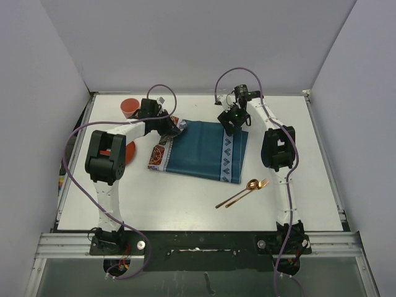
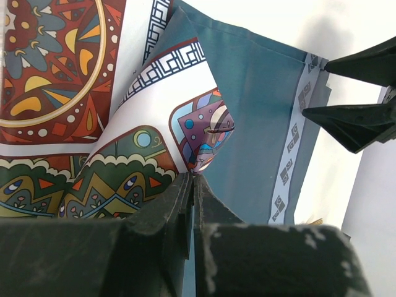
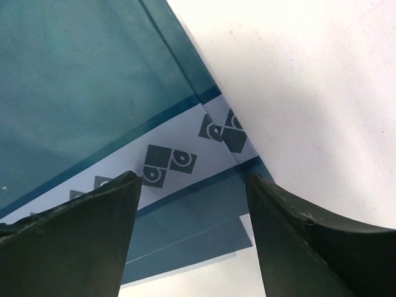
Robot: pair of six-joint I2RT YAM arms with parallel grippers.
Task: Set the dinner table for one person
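A cloth placemat (image 1: 197,151) lies mid-table, its teal plain side mostly up and a patterned border at the left. In the left wrist view, a raised fold of patterned cloth (image 2: 207,127) runs to the tips of my left gripper, which is shut on it. Over the far right corner, by the band of diamond motifs (image 3: 167,162), my right gripper is open with nothing gripped. An orange-red plate (image 1: 130,152) is partly covered by the left arm. The cup (image 1: 130,106) stands behind it. A spoon (image 1: 252,184) and fork (image 1: 263,184) lie front right.
Both arms reach over the white table (image 1: 185,207) from its front corners. Bare surface lies in front of the cloth and along the right side. Walls close off the back and both sides.
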